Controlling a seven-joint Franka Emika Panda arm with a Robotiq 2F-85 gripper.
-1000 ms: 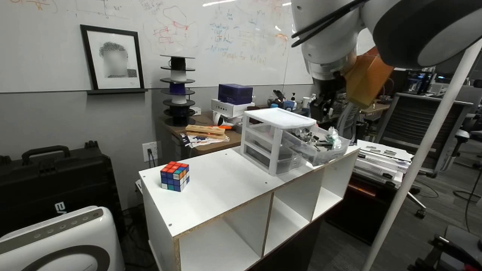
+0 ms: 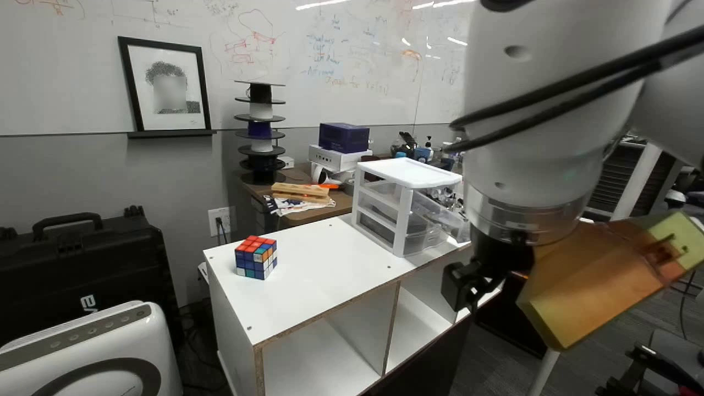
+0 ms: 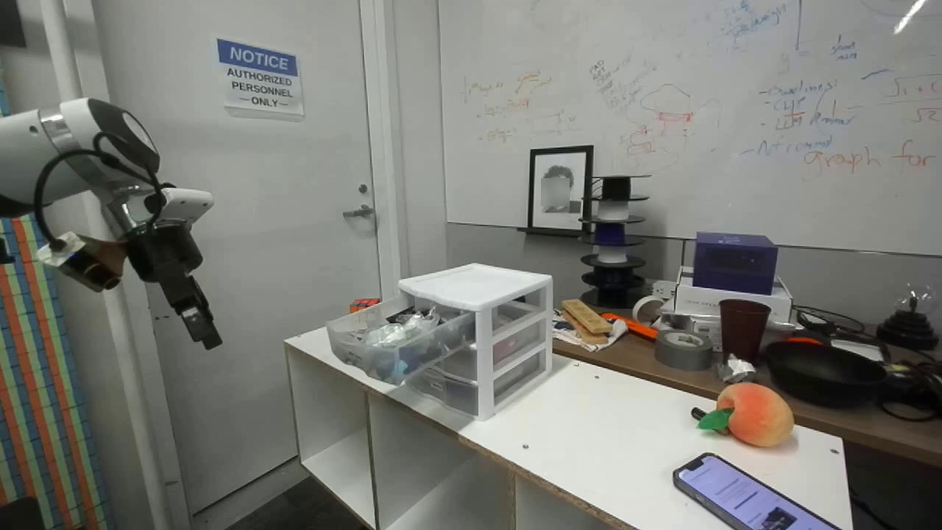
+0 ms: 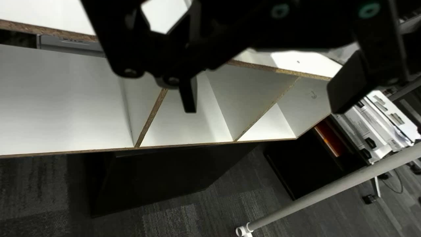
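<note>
My gripper stands open in the wrist view, its two fingers wide apart and nothing between them. In exterior view 1 the gripper (image 2: 463,287) appears at the right, in front of the shelf, covering part of its far end. From exterior view 2, the gripper (image 3: 203,327) hangs at the left, clear of the shelf. A white drawer unit (image 3: 477,287) stands on the shelf with its top drawer (image 3: 402,353) pulled out and filled with small items. A Rubik's cube (image 2: 256,257) rests near the shelf's other end. An orange peach (image 3: 756,415) with a green leaf sits beside a phone (image 3: 751,496).
The white shelf (image 2: 317,277) has open compartments along its front. Bare top surface lies between the cube and the drawer unit. A white pole (image 4: 335,185) runs near the shelf's end. A desk (image 3: 618,353) with tape, a pan and boxes lies behind.
In exterior view 1 my arm has come down and closer to the camera, away from the open drawer's side. The cube and drawer unit have stayed where they were.
</note>
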